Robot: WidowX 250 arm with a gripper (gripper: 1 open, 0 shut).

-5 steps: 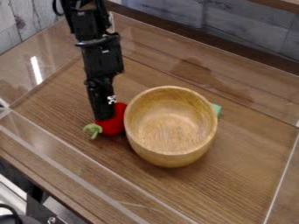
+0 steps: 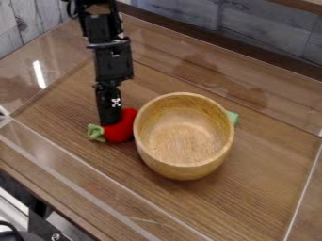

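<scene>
My black gripper [image 2: 111, 107] reaches down from the top left, its tips just above a red object [image 2: 120, 130] with a green top, which lies on the wooden table against the left side of a large wooden bowl [image 2: 184, 160]. The gripper is shut, and I see nothing clearly held between its fingers.
A small green object [image 2: 233, 119] peeks out behind the bowl's right side. The wooden table [image 2: 251, 56] is clear at the back and right. Its edge runs along the lower left.
The gripper has moved slightly left and up. The red object has shifted a little left, and its green top now lies further left.
</scene>
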